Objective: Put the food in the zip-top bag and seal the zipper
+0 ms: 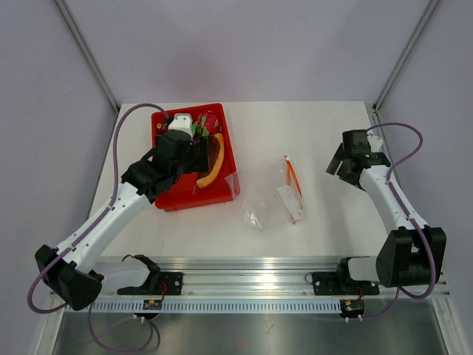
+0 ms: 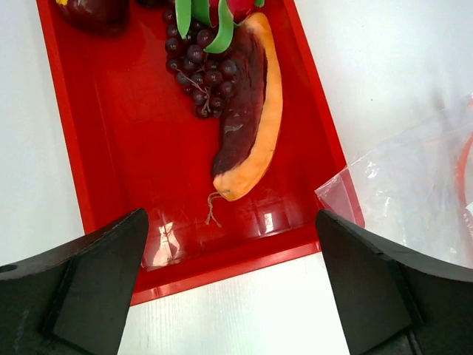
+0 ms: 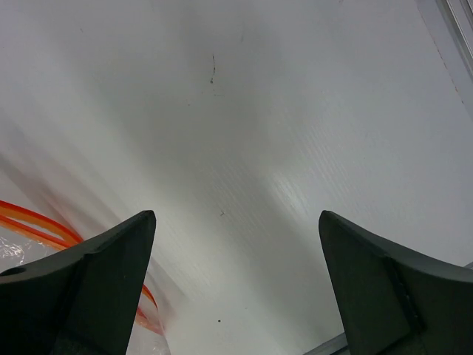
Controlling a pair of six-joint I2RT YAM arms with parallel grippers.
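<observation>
A red tray (image 1: 177, 199) on the left holds food: a banana-shaped piece (image 2: 262, 137) with orange and dark skin, dark grapes (image 2: 211, 81), a dark round item (image 2: 94, 13) and a red-and-green piece (image 2: 225, 15). My left gripper hangs open over the tray, nothing between its fingers. The clear zip top bag (image 1: 262, 196) lies flat right of the tray, with an orange zipper (image 1: 293, 177) on its right side and a corner over the tray's rim. My right gripper stands open above bare table, right of the bag.
The white table (image 1: 288, 126) is clear behind the bag and to its right. Metal rails run along the front and side edges.
</observation>
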